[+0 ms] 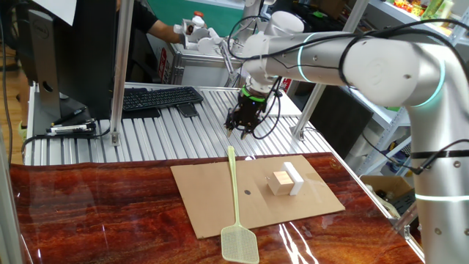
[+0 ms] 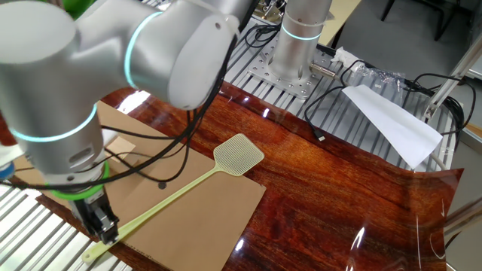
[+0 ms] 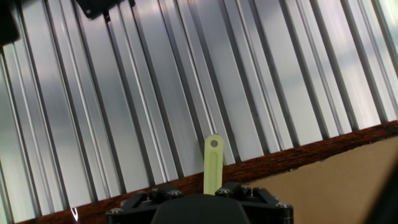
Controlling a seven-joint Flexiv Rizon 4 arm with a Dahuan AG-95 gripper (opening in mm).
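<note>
A pale yellow-green fly swatter [image 1: 234,192] lies across a brown cardboard sheet [image 1: 207,196]. Its mesh head [image 2: 239,156] reaches past one edge of the sheet, and its handle end sticks out over the ribbed metal surface. My gripper [image 1: 236,136] hangs above that metal surface near the handle end, its fingertips apart with nothing held. In the wrist view the handle tip [image 3: 213,163], with its small hole, points up the frame from between the spread fingers; the rest of the swatter is hidden behind the gripper.
A wooden block [image 1: 279,183] and a white block [image 1: 293,178] stand together on the cardboard. A keyboard [image 1: 163,98] and a monitor stand are on the metal surface. Cables hang around the arm. The glossy wooden tabletop [image 1: 95,209] is clear at the left.
</note>
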